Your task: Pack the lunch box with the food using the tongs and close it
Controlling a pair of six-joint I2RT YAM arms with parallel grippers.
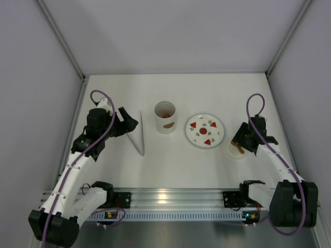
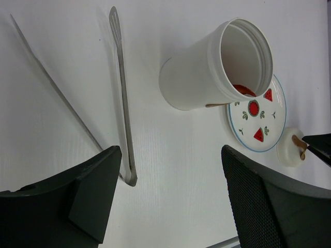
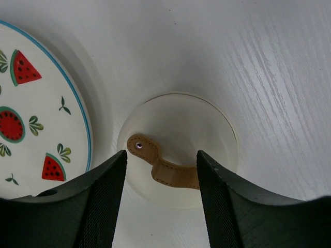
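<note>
A white container (image 1: 165, 124) with reddish contents stands near the middle; the white plate (image 1: 197, 136) with watermelon pattern lies right of it. A round white lid (image 3: 176, 113) with a brown leather tab (image 3: 173, 175) lies beside the plate. My right gripper is open over the lid, fingertips either side of part of the tab, whose right end is hidden by a finger. Long metal tongs (image 2: 125, 113) lie left of the container. My left gripper is open above the table near the tongs, with nothing between its fingers.
The back of the white table (image 1: 196, 90) is clear, as is the front middle. Walls surround the workspace, and metal rails (image 1: 170, 190) run along the front edge.
</note>
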